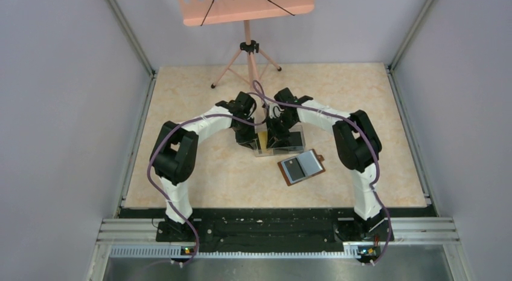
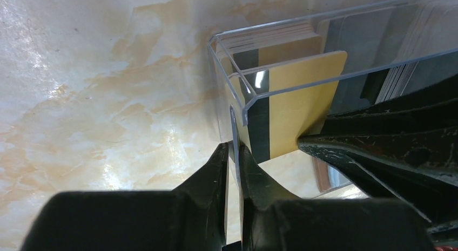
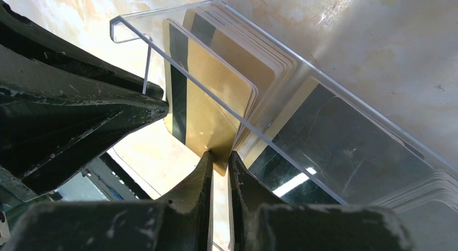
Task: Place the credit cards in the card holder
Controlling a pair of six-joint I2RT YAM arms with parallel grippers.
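A clear acrylic card holder (image 1: pixel 287 149) lies between my grippers. Yellow-and-black cards sit in its end compartment, also seen as gold cards (image 3: pixel 208 100) in the right wrist view; darker cards (image 3: pixel 291 143) fill the neighbouring part. My left gripper is shut on the holder's end, where a thin edge runs between its fingers; whether this is wall or card I cannot tell. My right gripper is shut at the lower corner of the gold cards, with nothing clearly held between its fingertips.
A brown-edged board with grey panels (image 1: pixel 301 167) lies in front of the holder. A pink stand (image 1: pixel 247 27) is behind. The table (image 1: pixel 181 87) is free at the back and front left.
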